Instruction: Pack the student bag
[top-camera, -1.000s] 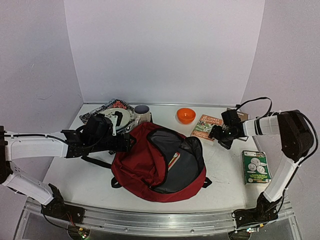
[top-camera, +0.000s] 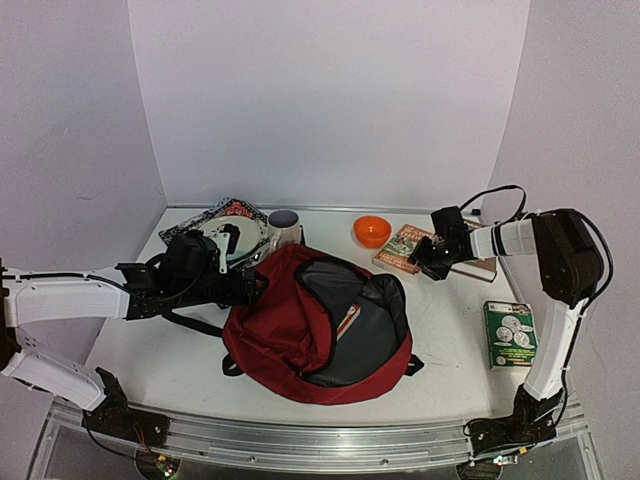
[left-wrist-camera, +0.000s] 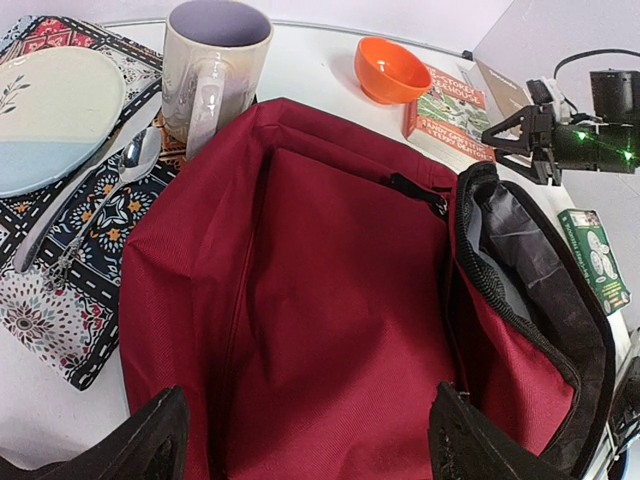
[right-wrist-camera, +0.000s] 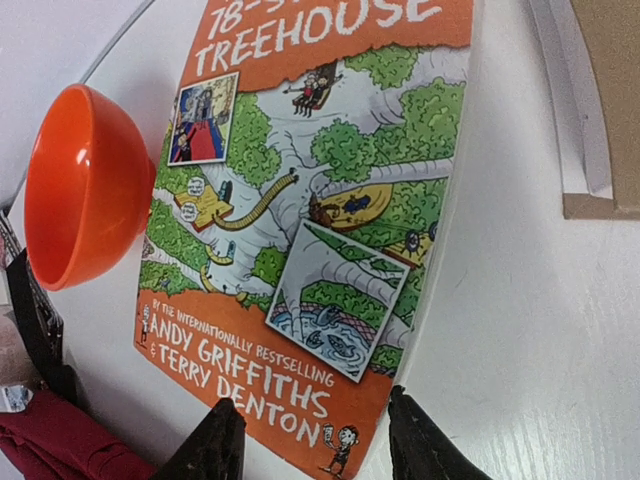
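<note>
The red backpack (top-camera: 275, 350) lies unzipped in the middle of the table, a grey pocket facing up. At its left edge, my left gripper (top-camera: 258, 285) is open over red cloth (left-wrist-camera: 330, 330); its two fingers stand wide apart. The orange treehouse book (right-wrist-camera: 300, 200) lies flat at the back right. My right gripper is open at its near corner, the right fingertip close against the book's edge; contact cannot be told. A brown-covered book (right-wrist-camera: 610, 90) lies to the right, partly behind the right arm. A green book (top-camera: 511, 335) rests at the right edge.
An orange bowl (top-camera: 372, 232) stands just left of the treehouse book. A mug (top-camera: 284, 228) and a plate (left-wrist-camera: 55, 120) with cutlery on a patterned mat (left-wrist-camera: 60, 310) occupy the back left. Bare table (top-camera: 450, 340) lies right of the backpack.
My right gripper has moved left, and the treehouse book has slid a little left toward the bowl. More of the brown book is uncovered now. The left arm has barely shifted.
</note>
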